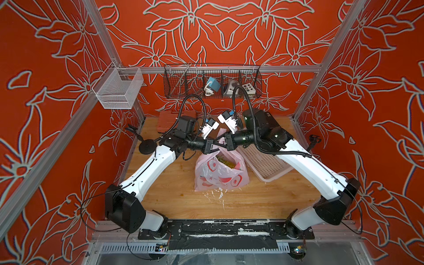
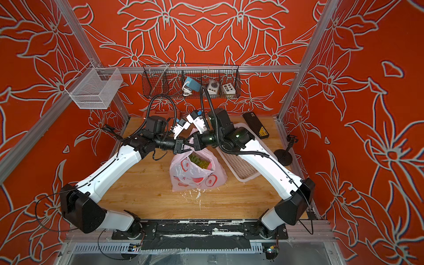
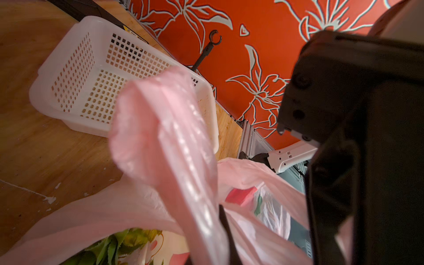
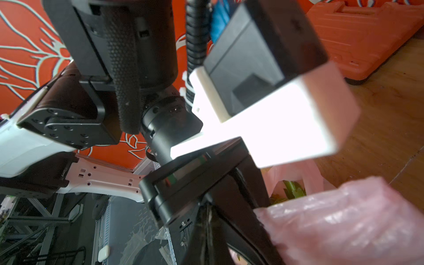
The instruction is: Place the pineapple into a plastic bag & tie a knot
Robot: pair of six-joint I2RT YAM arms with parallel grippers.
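Observation:
The pink plastic bag [image 1: 218, 176] stands on the table, its mouth part open. Inside are green pineapple leaves [image 3: 108, 249], with more of the pineapple [image 2: 198, 160] showing yellow-green from above. The fruit's lower part is hidden. Above the bag mouth the two grippers meet, almost touching. My left gripper [image 1: 219, 146] has its fingers partly spread beside a tall pink handle flap [image 3: 170, 128]. My right gripper is closed, pink film close by its fingers. Its exact grip is largely hidden by the left gripper.
A white perforated basket [image 1: 265, 165] lies right of the bag, under the right arm. An orange case [image 4: 362, 35] and a black box [image 2: 255, 125] lie at the back. The front of the table is clear apart from white scraps [image 1: 220, 193].

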